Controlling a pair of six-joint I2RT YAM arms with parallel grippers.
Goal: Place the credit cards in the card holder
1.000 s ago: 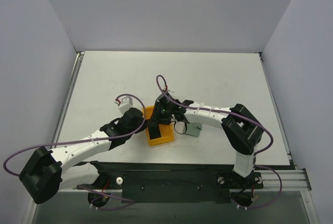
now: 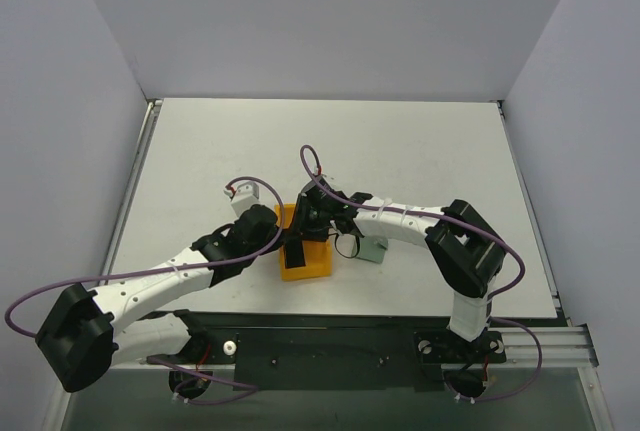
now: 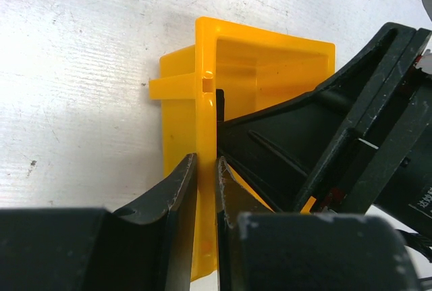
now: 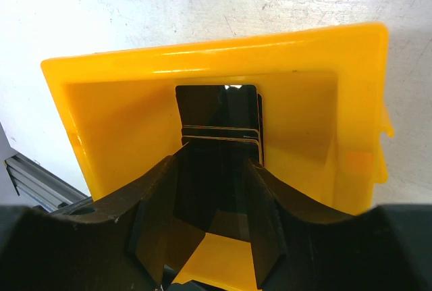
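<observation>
Several black cards (image 4: 217, 105) lie in a loose stack on the floor of a yellow bin (image 4: 270, 46), against its side. My left gripper is shut on the bin's rim, one finger on each side of the wall. Inside the bin, over the cards, my right gripper has its fingers apart, one near each long edge of the stack. Whether they touch the cards is hard to tell. A flat grey-green piece (image 2: 370, 249), possibly the card holder, lies on the table right of the bin, partly under the right arm.
Both arms meet closely at the bin, and the right gripper's black body (image 3: 290, 142) reaches into it just beside the left gripper. The white table (image 2: 400, 151) is clear behind them and at the far right.
The bin has turned slightly and shifted a little to the left at its front, with the left gripper at its rim. The arms have barely moved.
</observation>
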